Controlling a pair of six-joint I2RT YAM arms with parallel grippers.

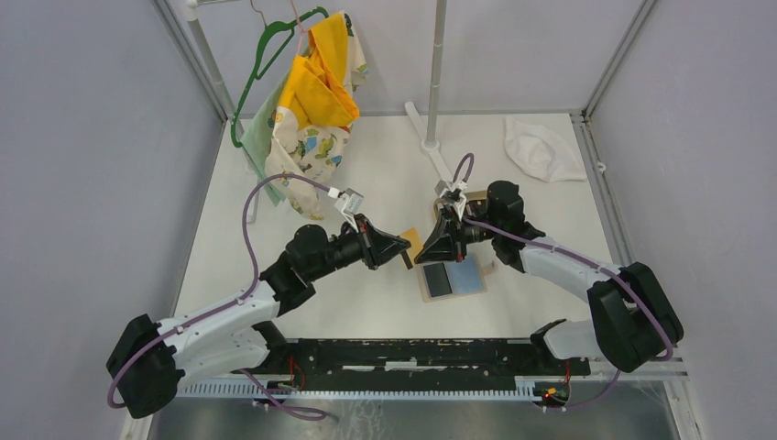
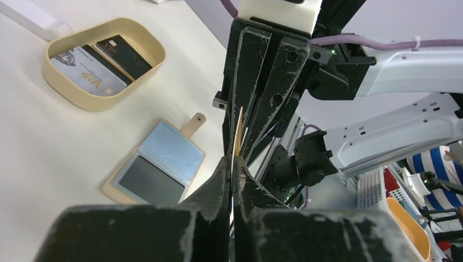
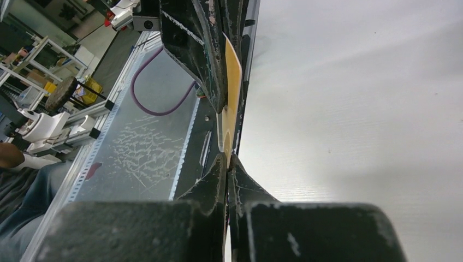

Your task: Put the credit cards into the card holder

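Observation:
Above the table, a thin gold card [image 1: 411,243] with a dark stripe is held between my two grippers. My left gripper is shut on it from the left. From the other side my right gripper is also shut, with the card's near end running between its fingertips. The card is almost edge-on in both wrist views. Below lies the card holder [image 2: 155,164], unfolded, with a dark panel, a light blue panel and a strap. More cards, one white [image 2: 90,71] and one black [image 2: 124,56], rest in a beige box [image 2: 82,101].
A white pole base [image 1: 431,145] stands behind the box. Clothes [image 1: 316,119] hang at the back left, and a white cloth [image 1: 542,151] lies at the back right. The table is clear to the front left and right of the holder.

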